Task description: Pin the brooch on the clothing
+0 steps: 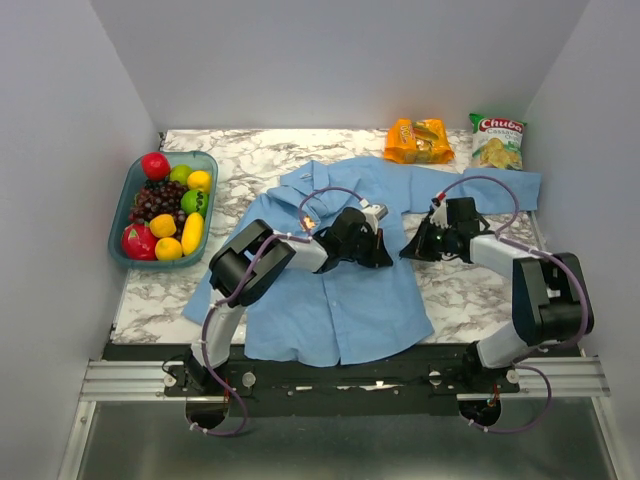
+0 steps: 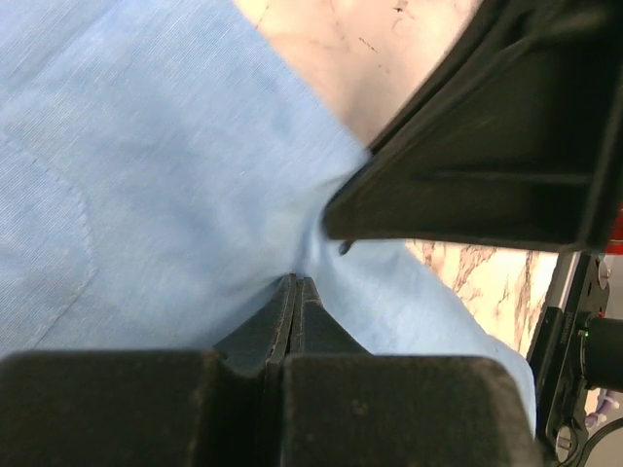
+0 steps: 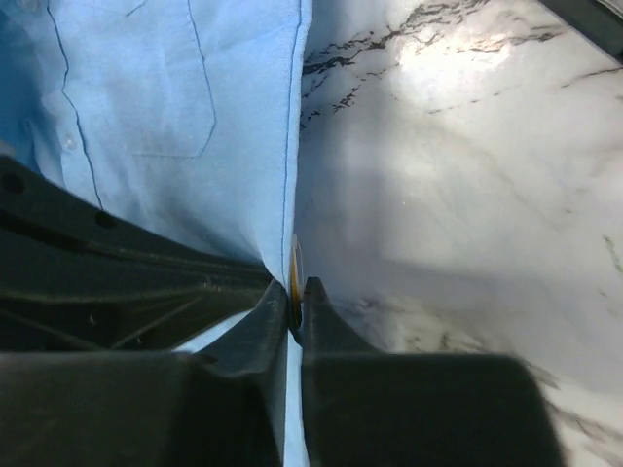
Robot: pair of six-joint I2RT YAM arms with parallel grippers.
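Note:
The light blue shirt (image 1: 370, 310) lies spread over the marble table. My left gripper is shut at the shirt, with a fold of cloth running from its fingertips. In the right wrist view, a thin gold-coloured edge of the brooch (image 3: 295, 272) shows beside the shirt's edge (image 3: 290, 146). My right gripper has its fingertips close on either side of the brooch and cloth edge; whether they press on it is hard to see. The dark left finger (image 3: 195, 282) reaches the same cloth edge from the left. The brooch's face and pin are hidden.
A teal basket of fruit (image 1: 128, 205) stands at the far left. An orange snack bag (image 1: 418, 142) and a Chuba chip bag (image 1: 497, 142) sit at the back right. Bare marble (image 1: 475, 300) lies right of the shirt's hem.

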